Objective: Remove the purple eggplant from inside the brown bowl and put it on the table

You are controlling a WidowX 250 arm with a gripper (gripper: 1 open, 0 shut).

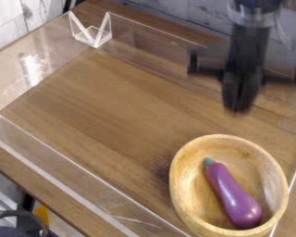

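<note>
The purple eggplant (pixel 236 198) lies inside the brown bowl (pixel 184 176), its green stem end toward the back and its rounded end toward the front. The bowl stands upright at the lower right of the table. Above and behind it hangs my gripper (pixel 244 93), dark and badly blurred, apart from both bowl and eggplant. The blur hides how far apart its fingers stand. Nothing purple shows at the gripper.
Bare wooden table (pixel 114 116) stretches to the left of the bowl and behind it. A clear plastic bracket (pixel 92 31) is at the back left. Transparent edging runs along the left side, with dark cables (pixel 18 218) at the lower left.
</note>
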